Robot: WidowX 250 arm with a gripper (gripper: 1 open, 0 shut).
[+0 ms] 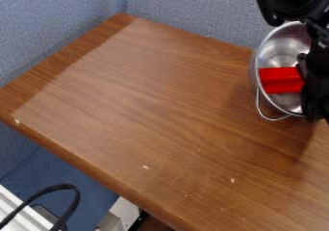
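Note:
At the right edge of the camera view a silver metal bowl or pail (270, 52) with a wire handle lies tipped toward the camera on the wooden table (141, 110). A red block (278, 80) is inside it. My black gripper (307, 86) reaches down from the top right over the right part of the metal container, beside the red block. The fingers are dark and partly out of frame, so their state and anything between them cannot be made out.
The left and middle of the table are bare. Grey-blue padded walls stand behind and to the left. A black cable and white frame lie below the table's left edge.

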